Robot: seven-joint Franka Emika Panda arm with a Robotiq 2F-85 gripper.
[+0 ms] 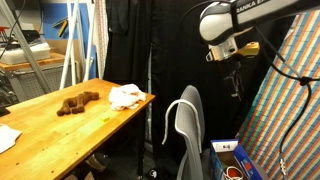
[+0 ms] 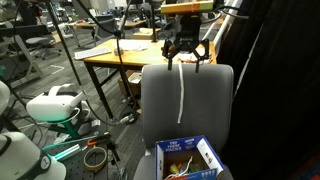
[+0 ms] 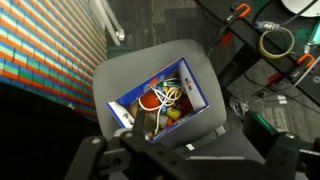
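My gripper [image 2: 182,62] hangs in the air above the grey chair [image 2: 155,100], its two fingers wide apart and nothing between them. Seen from the side, the gripper [image 1: 237,86] is higher than the chair back. A blue and white box [image 3: 162,98] rests on the chair seat, holding a white cable [image 3: 170,94], a round reddish item and other small things. Over the chair back hangs a white strap [image 2: 181,95]. On the wooden table [image 1: 45,115] lie a brown plush toy [image 1: 78,103] and a white cloth with pinkish parts [image 1: 126,96].
Black curtains [image 1: 185,65] and a striped, coloured sheet [image 1: 290,110] stand close to the arm. Cables and tools lie on a dark surface beyond the chair. The air between gripper and box looks clear.
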